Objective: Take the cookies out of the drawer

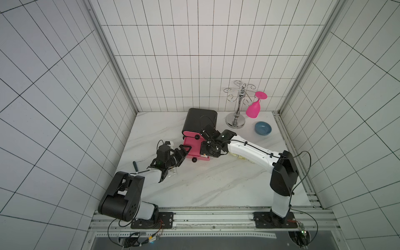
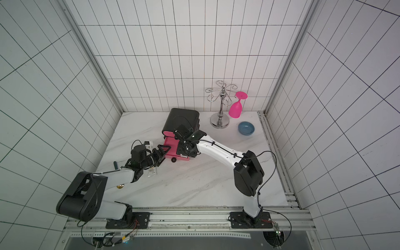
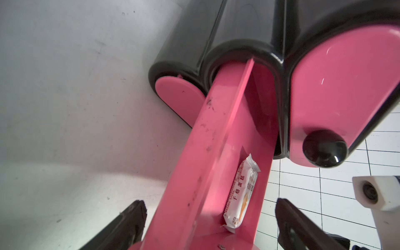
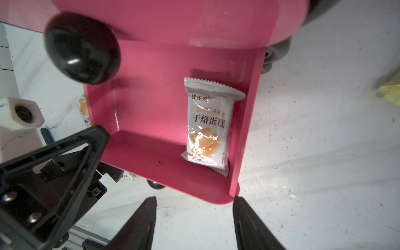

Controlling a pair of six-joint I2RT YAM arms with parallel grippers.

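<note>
A white cookie packet (image 4: 208, 125) lies flat inside the pulled-out pink drawer (image 4: 141, 100), against its right wall. The same packet (image 3: 242, 193) shows in the left wrist view. My right gripper is part open above the drawer's front right, its fingers apart with nothing between them. In the top left view the right gripper (image 1: 206, 150) hides most of the packet. My left gripper is open around the drawer's left side near the front; whether its fingers touch the drawer cannot be told.
The black-topped cabinet (image 1: 200, 120) stands behind the drawer, a round knob (image 4: 81, 48) jutting out above it. Yellow packets (image 1: 238, 156) lie to the right, another packet (image 1: 172, 171) to the left. A chrome rack (image 1: 235, 118) with a pink goblet and a blue bowl (image 1: 263, 128) stand back right.
</note>
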